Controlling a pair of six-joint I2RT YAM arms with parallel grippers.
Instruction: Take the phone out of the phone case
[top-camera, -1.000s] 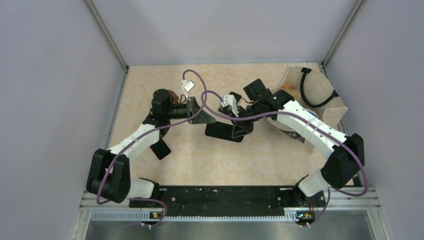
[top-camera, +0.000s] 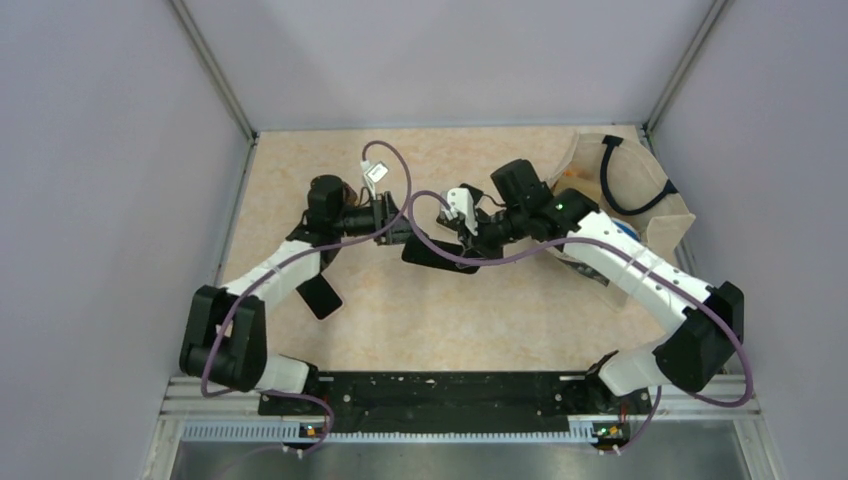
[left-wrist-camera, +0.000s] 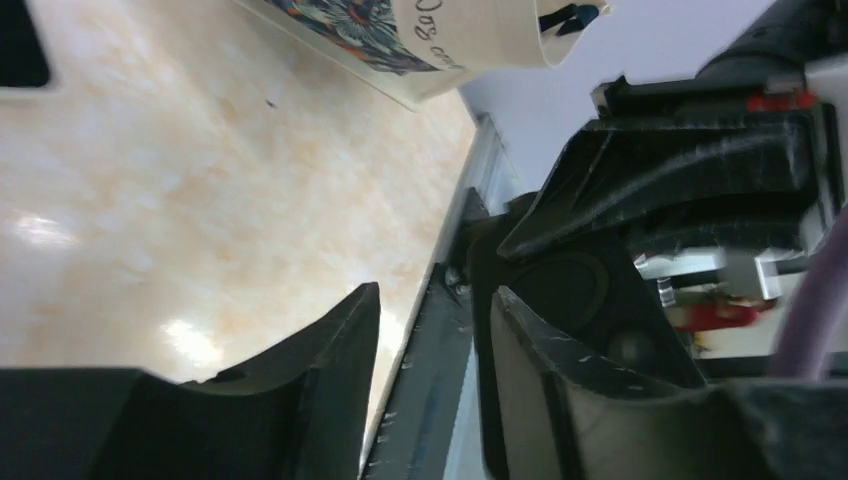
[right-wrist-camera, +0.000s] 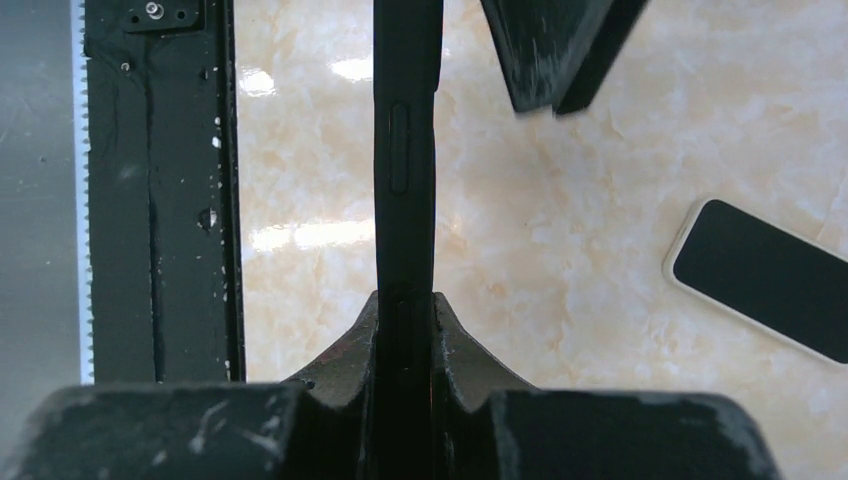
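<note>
A black phone in its case (top-camera: 438, 255) is held in the air at mid-table by my right gripper (top-camera: 476, 250), shut on it; in the right wrist view it is seen edge-on (right-wrist-camera: 404, 190), between the fingers. My left gripper (top-camera: 408, 230) is just beside the phone's left end in the top view; in the left wrist view its fingers (left-wrist-camera: 320, 390) stand part open, with nothing seen between them. Another black phone (top-camera: 319, 295) lies flat on the table at the left, also seen at the right of the right wrist view.
A canvas bag (top-camera: 635, 190) with items inside stands at the right. A dark object behind the right arm and a brown object behind the left arm are partly hidden. The front-middle tabletop (top-camera: 440, 330) is clear.
The left arm has moved slightly too.
</note>
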